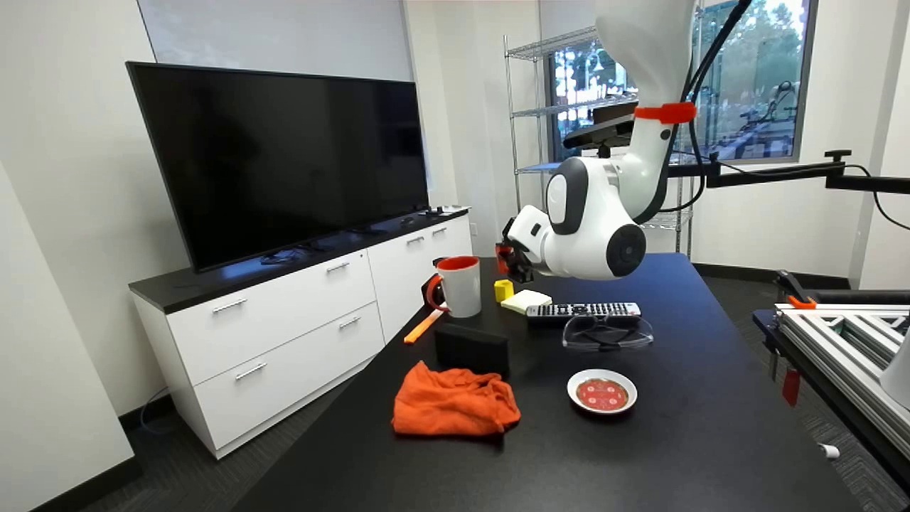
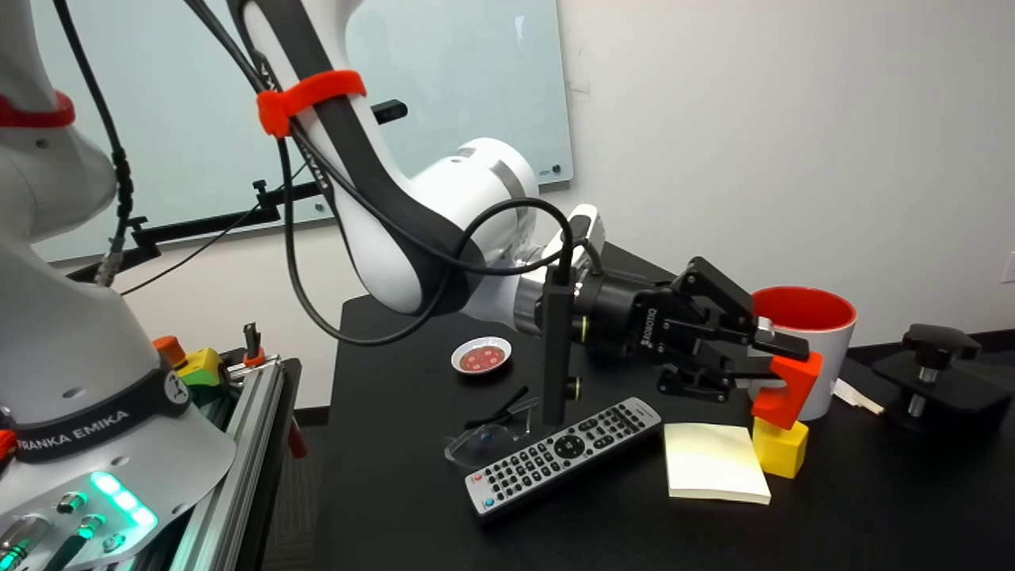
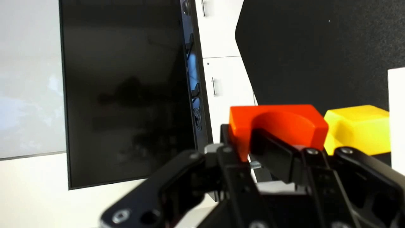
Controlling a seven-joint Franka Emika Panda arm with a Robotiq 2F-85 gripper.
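An orange-red block (image 3: 284, 117) with a curved notch is pinched between the two black fingers of my gripper (image 2: 766, 357), which is shut on it. In exterior view 2 the red block (image 2: 792, 388) appears tilted, just above a yellow block (image 2: 780, 447) on the black table. Whether the two touch is unclear from that view. From the wrist, the yellow block (image 3: 358, 127) shows to the right of the held block. Exterior view 1 has the yellow block (image 1: 503, 290) beside a pale note pad, while my gripper (image 1: 516, 263) is small and partly hidden there.
Close by stand a white mug (image 2: 809, 328) with red inside and a note pad (image 2: 715, 463). A remote (image 2: 563, 457), clear glasses (image 1: 607, 331), a small dish (image 1: 602, 392), a black case (image 1: 471, 348) and an orange cloth (image 1: 454, 401) occupy the table. Its near end is bare.
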